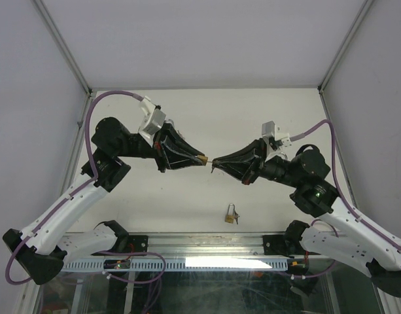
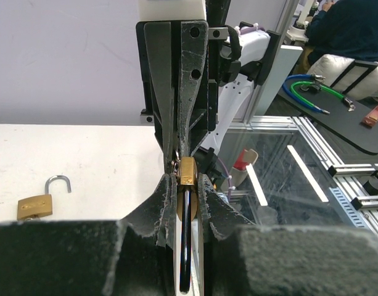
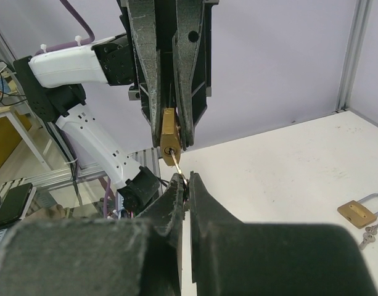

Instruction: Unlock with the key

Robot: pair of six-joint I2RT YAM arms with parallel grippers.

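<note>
My left gripper (image 1: 201,159) is shut on a brass padlock (image 2: 187,169), held in the air at the middle with its keyhole end toward my right gripper (image 1: 214,163). In the right wrist view a thin key (image 3: 177,165) runs from between my right gripper's shut fingers to the keyhole face of that padlock (image 3: 169,132); how deep it sits is unclear. A second padlock (image 3: 356,213) lies on the white table with loose keys (image 3: 367,239) beside it.
The white table (image 1: 154,196) is mostly clear around and below the grippers. Its front metal rail (image 1: 174,242) and side walls bound the space.
</note>
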